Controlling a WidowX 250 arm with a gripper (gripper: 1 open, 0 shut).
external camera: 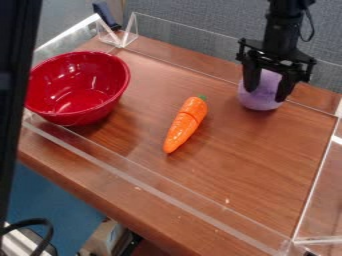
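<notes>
My black gripper (pixel 274 65) is at the back right, lowered over a purple round object (pixel 259 94) on the wooden table, its fingers reaching down around the object's upper part; whether they press on it I cannot tell. A red bowl (pixel 76 105) sits at the left. An orange toy carrot (pixel 185 124) with a green top lies near the middle of the table.
The wooden table (pixel 227 190) is bordered by clear low walls, with a grey padded wall (pixel 201 26) behind. The front and right of the table are otherwise clear. Cables and a small box lie beyond the front left edge.
</notes>
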